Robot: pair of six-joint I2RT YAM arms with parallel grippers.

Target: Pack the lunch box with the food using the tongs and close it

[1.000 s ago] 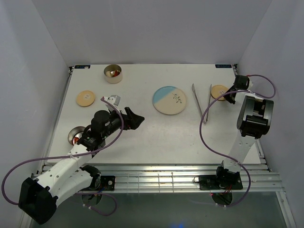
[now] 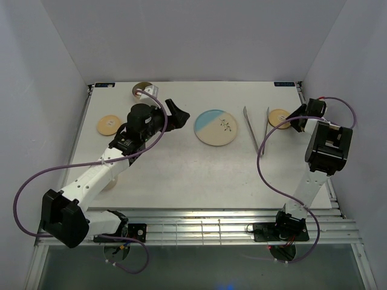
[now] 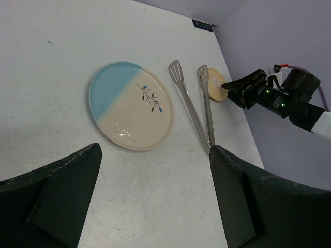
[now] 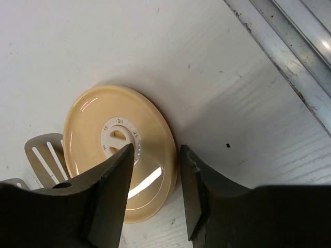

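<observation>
The plate [image 2: 222, 134], half blue and half cream with a leaf sprig, lies mid-table. To its left, high over the table, my left gripper [image 2: 185, 115] stands open and empty; its fingers [image 3: 67, 191] frame bare table in the left wrist view. On the right lies a yellow-tan round lid [image 2: 277, 116] with a dial on top [image 4: 120, 138]. My open right gripper is at that lid's edge, one finger over the lid and the other just outside its rim. Whether they touch is unclear. A second tan lid [image 2: 109, 125] lies at the left.
Two slotted metal utensils [image 2: 251, 130] lie between plate and right lid. A metal bowl [image 2: 138, 86] stands at the back left, partly covered by the left arm. Another bowl [image 2: 111, 183] is mostly hidden under that arm. The middle front is clear.
My left arm has swung toward the back of the table and slightly right, now covering part of the back bowl. The right arm has shifted only a little; plate and lids have stayed put.
</observation>
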